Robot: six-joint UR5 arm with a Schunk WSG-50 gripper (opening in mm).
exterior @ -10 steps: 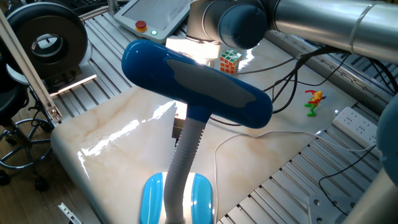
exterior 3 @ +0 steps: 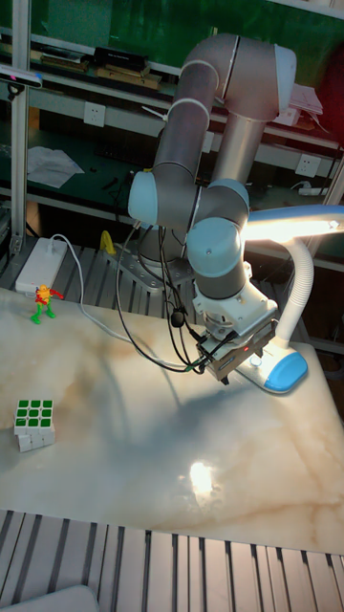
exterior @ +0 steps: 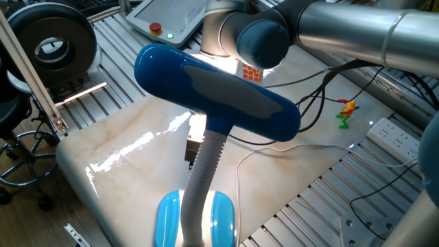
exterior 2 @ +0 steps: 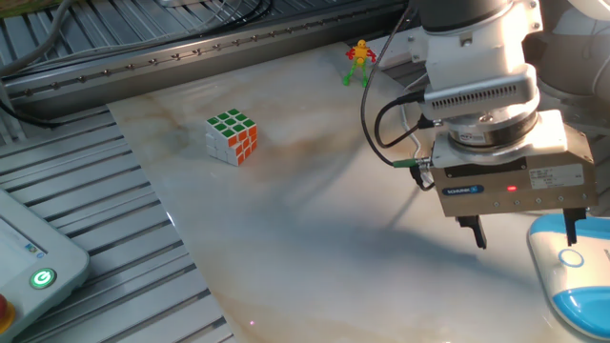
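Observation:
My gripper [exterior 2: 524, 236] hangs above the right side of the marble-patterned board in exterior view 2. Its two black fingers stand wide apart, open, and nothing shows between them. A Rubik's cube [exterior 2: 232, 136] with green top, orange side and white side rests on the board, well away from the gripper. In exterior view 1 the arm partly covers the cube [exterior: 252, 73], and the lamp hides most of the gripper. A small toy figure [exterior 2: 360, 62], red, yellow and green, stands near the board's far edge. Exterior view 3 shows the gripper body [exterior 3: 245, 357] beside the lamp's base.
The desk lamp's blue head [exterior: 212, 89] reaches over the board. Its white-and-blue base [exterior 2: 572, 272] lies close to the gripper. A power strip [exterior: 394, 140] and white cable [exterior: 240, 165] lie near the figure. Clear board lies between gripper and cube.
In exterior view 1 the arm has shifted slightly left, and the visible bit of gripper has dropped a little. More of the cube is now covered; cube and figure have stayed put.

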